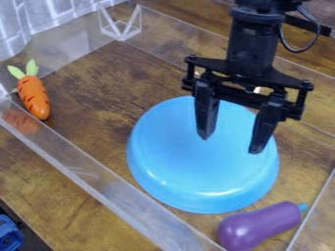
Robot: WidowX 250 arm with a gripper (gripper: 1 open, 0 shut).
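My black gripper (236, 116) hangs over a blue round lid-like disc (197, 172) in the middle, its two fingers spread apart with nothing seen between them. An orange toy carrot (34, 96) with green leaves lies at the left. A purple toy eggplant (256, 225) lies at the bottom right, beside the disc. Something small and pale is partly hidden behind the gripper.
A wooden floor (98, 88) is enclosed by clear plastic walls along the front, back and right. A blue object (8, 235) shows at the bottom left corner. The back left of the floor is clear.
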